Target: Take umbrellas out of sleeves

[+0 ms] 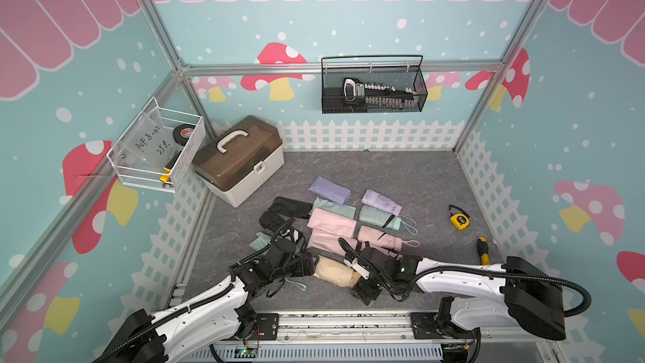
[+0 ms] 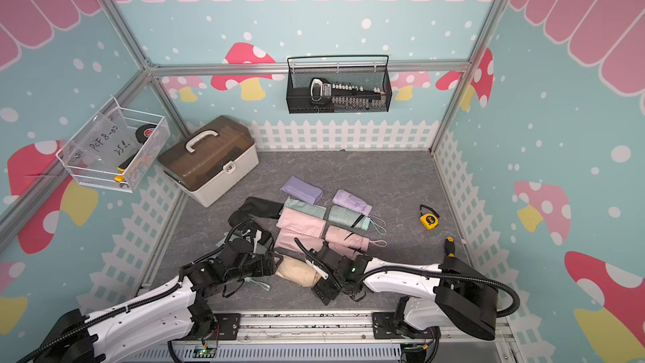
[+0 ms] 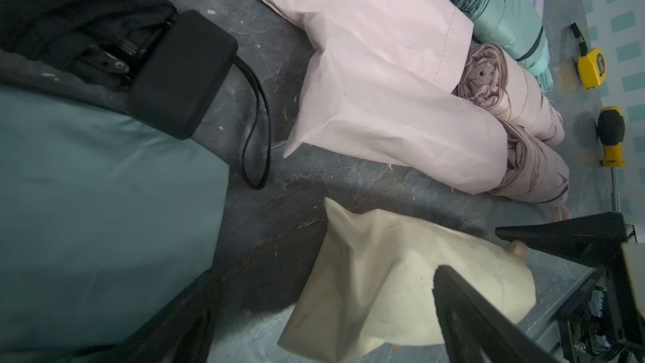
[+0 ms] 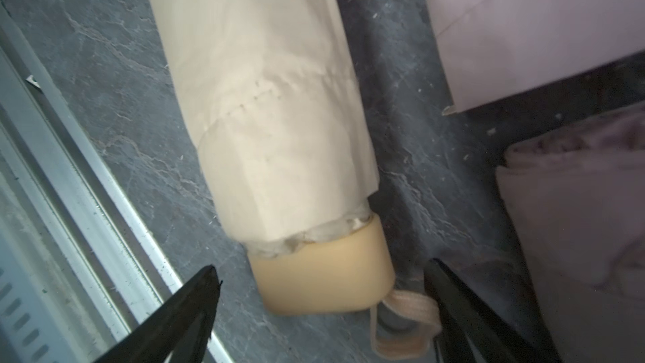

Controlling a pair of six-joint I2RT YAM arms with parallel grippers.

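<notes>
A cream umbrella in its sleeve [image 3: 416, 275] lies on the grey floor in front, with its tan handle [image 4: 322, 275] sticking out of the sleeve's right end. A short loop [image 4: 410, 326] hangs from the handle. My right gripper is open around that handle, one finger to each side and gaps visible. At the sleeve's left end my left gripper is open, its right finger over the cream cloth. Flat pink sleeves [image 3: 403, 121] lie beside bare rolled umbrellas, two pink ones [image 3: 514, 84] and a teal one [image 3: 504, 16].
A black umbrella [image 3: 181, 74] and a teal cloth piece [image 3: 100, 222] lie left of the cream one. A purple sleeve [image 1: 330, 189] and a lilac umbrella [image 1: 381, 201] are farther back. A tape measure [image 1: 459, 219] and screwdriver [image 1: 483, 250] lie right. The back floor is otherwise clear except for a toolbox at the left.
</notes>
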